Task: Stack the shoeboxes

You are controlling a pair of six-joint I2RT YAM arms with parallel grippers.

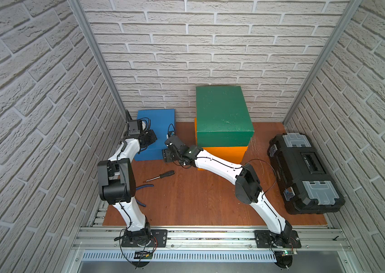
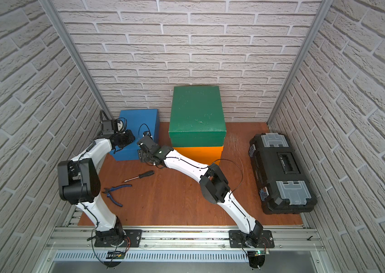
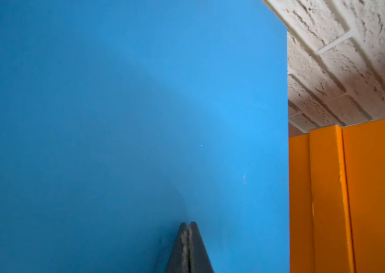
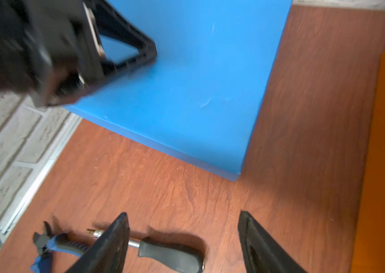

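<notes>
On the table at back left lies a blue shoebox (image 1: 161, 122). Right of it, a green shoebox (image 1: 222, 107) rests on top of an orange shoebox (image 1: 226, 153). My left gripper is shut over the blue box's top, its fingertips close together with nothing showing between them; whether they touch the surface I cannot tell. High above the blue box's front side is my right gripper. Its fingers (image 4: 110, 248) stand apart with only table and a screwdriver seen beyond them. In the right wrist view the left arm covers part of the blue box (image 4: 201, 91).
The screwdriver (image 2: 138, 176) and blue-handled pliers (image 2: 115, 194) lie on the table before the blue box. A black toolbox (image 1: 306, 170) stands at the right edge. Bare table (image 1: 192, 200) fills the front middle. A brick wall rises close behind the boxes.
</notes>
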